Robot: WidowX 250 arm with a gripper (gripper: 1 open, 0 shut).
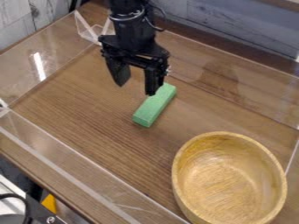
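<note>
My black gripper (135, 74) hangs over the wooden table, upper centre, open, with its fingers pointing down. A green oblong block (155, 106) lies flat on the table just in front of it and to the right, apparently clear of the fingers.
A large yellow bowl (228, 143) fills the front right. The table (82, 122) is mostly clear on the left. A clear object stands at the back left, partly behind the arm, and pale walls edge the table.
</note>
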